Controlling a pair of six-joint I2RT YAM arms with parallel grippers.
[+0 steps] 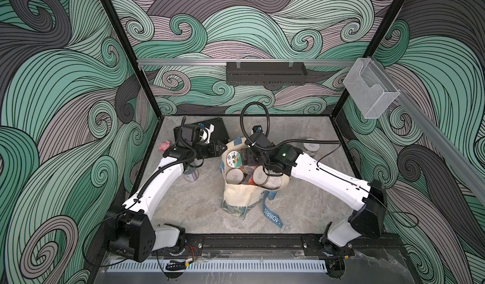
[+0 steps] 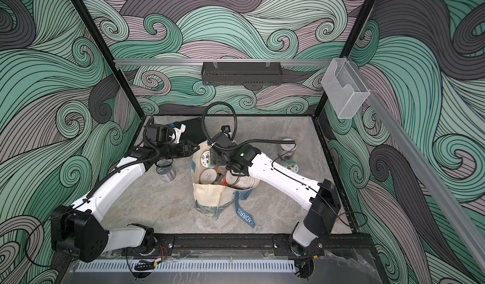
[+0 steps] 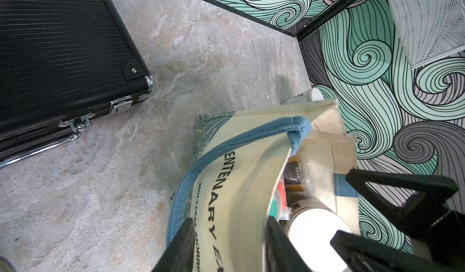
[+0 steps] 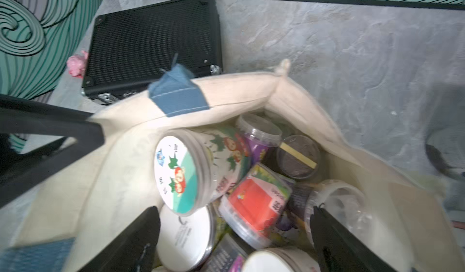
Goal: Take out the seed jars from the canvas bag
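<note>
The cream canvas bag [image 1: 237, 198] stands mid-table, crowded with seed jars. In the right wrist view a jar with a leaf label [image 4: 203, 168], a red-labelled jar [image 4: 256, 204], a white-lidded jar [image 4: 186, 238] and several others lie inside. My right gripper hangs over the bag, open, nothing visibly held. My left gripper is at the bag's left rim, its fingers apart over the printed side and blue strap [image 3: 227, 146]; whether it touches the fabric is unclear.
A black case [image 3: 58, 54] lies at the back left, with a pink object [image 4: 76, 64] beside it. A jar [image 2: 165, 170] stands left of the bag and more stand on the right [image 2: 288, 146]. A mesh basket [image 1: 368, 89] hangs upper right.
</note>
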